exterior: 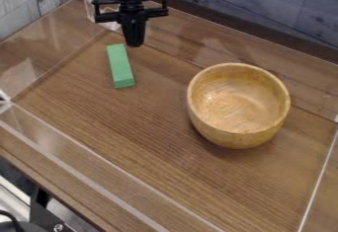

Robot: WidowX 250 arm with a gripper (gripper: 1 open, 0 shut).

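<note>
My black gripper (pixel 129 27) hangs at the top centre-left, shut, with nothing visible between its fingers. A little below it a green rectangular block (pixel 121 65) lies flat on the wooden table. A large tan round bowl (pixel 238 105) sits on the right half of the table.
A pale object (pixel 111 24), partly hidden behind the gripper, is near the back. A pale grey wall edges the table at the upper left and a dark one at the upper right. The lower middle of the table is clear.
</note>
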